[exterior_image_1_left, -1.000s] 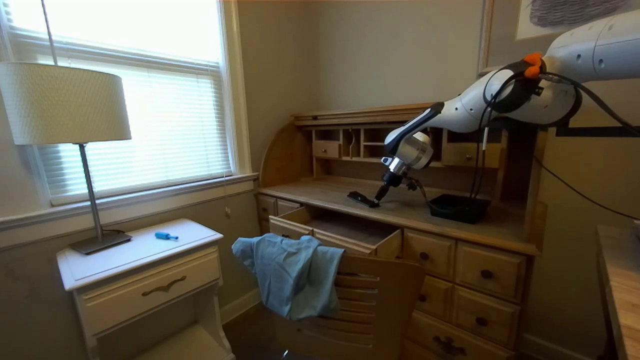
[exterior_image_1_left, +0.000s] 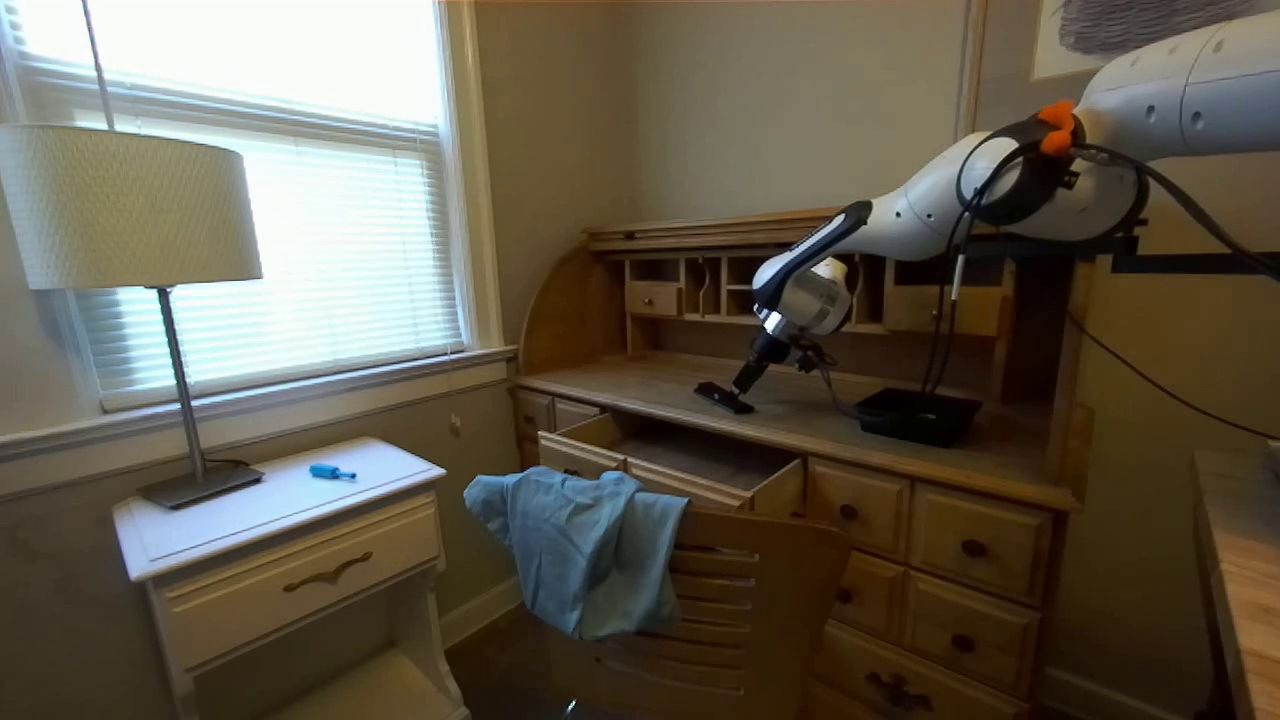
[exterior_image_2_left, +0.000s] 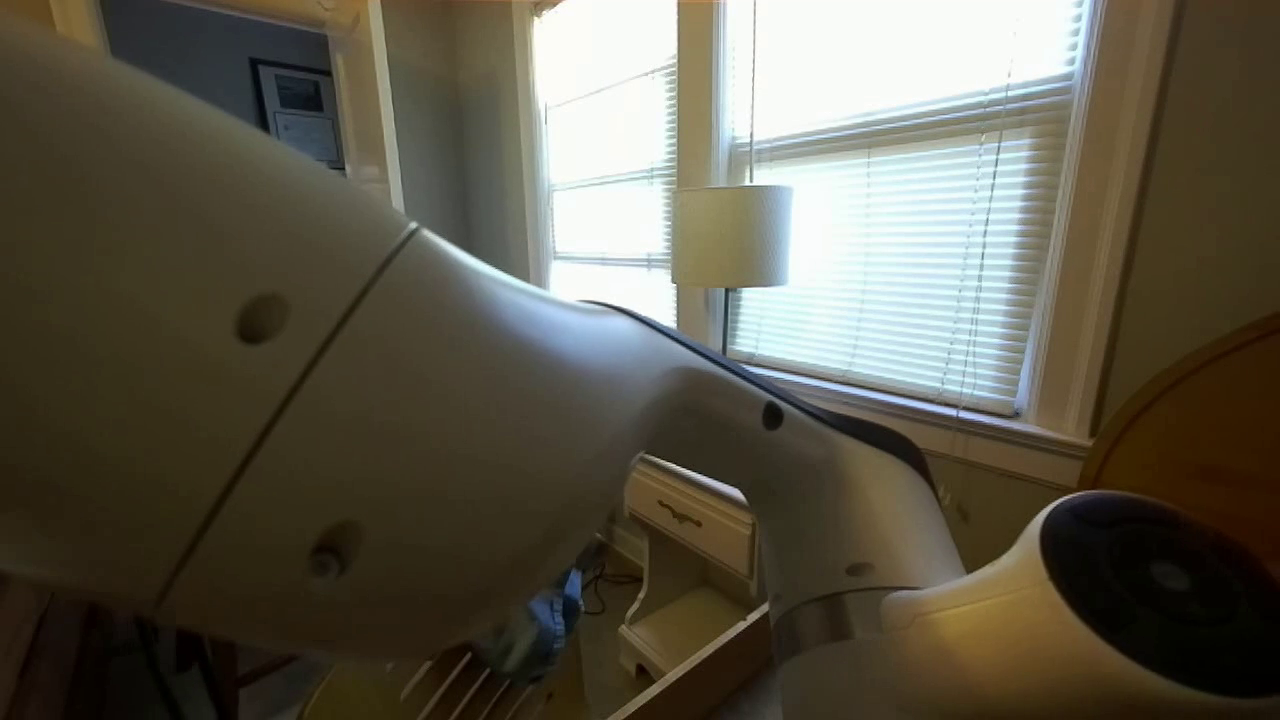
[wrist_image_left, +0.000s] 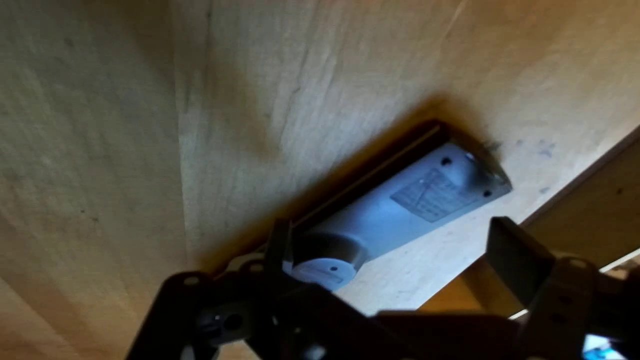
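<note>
On the desktop (exterior_image_1_left: 576, 382) lies a long dark device (exterior_image_1_left: 720, 396), near the edge above an open drawer (exterior_image_1_left: 702, 454). In the wrist view the device (wrist_image_left: 384, 210) shows a flat grey-blue face with a label and a round part close to my fingers. My gripper is open over it, its fingers wide apart. The left finger (wrist_image_left: 277, 243) overlaps the device's near end in the picture; whether they touch I cannot tell. Off the device's other side stands the right finger (wrist_image_left: 519, 258). Exterior view 1 has the gripper (exterior_image_1_left: 740, 386) low, pointing down at the device.
A black tray (exterior_image_1_left: 918, 415) sits on the desk to the right. In front stands a chair (exterior_image_1_left: 750, 600) draped with blue cloth (exterior_image_1_left: 582, 540). A white nightstand (exterior_image_1_left: 264, 516) holds a lamp (exterior_image_1_left: 180, 372) and a small blue item (exterior_image_1_left: 332, 472). The arm blocks much of exterior view 2.
In exterior view 1 my arm and gripper have moved left, from the right end of the device to over it. The device looks unmoved.
</note>
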